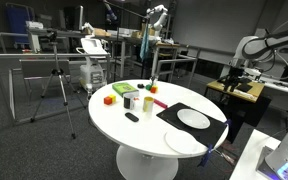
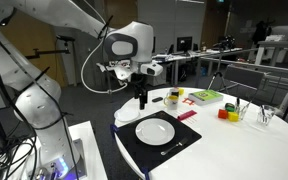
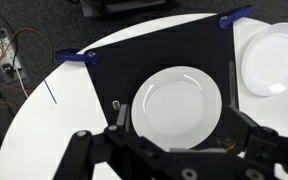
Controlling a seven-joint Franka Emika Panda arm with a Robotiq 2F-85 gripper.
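Observation:
My gripper [image 2: 141, 98] hangs in the air above the table, apart from everything on it. In the wrist view its dark fingers show at the lower edge, wide open, with the white plate [image 3: 177, 107] in sight below and between them. That plate lies on a black mat [image 3: 134, 55], near its middle. A second white plate [image 3: 274, 60] rests on the bare table beside the mat. A thin knife [image 3: 232, 85] lies on the mat next to the first plate.
Blue clamps [image 3: 79, 57] grip the mat's edge. Towards the other side of the round white table [image 1: 114, 118] stand several cups, a red object [image 1: 160, 103], coloured blocks and a green box [image 1: 123, 87]. A dark remote-like object [image 1: 132, 117] lies near the rim.

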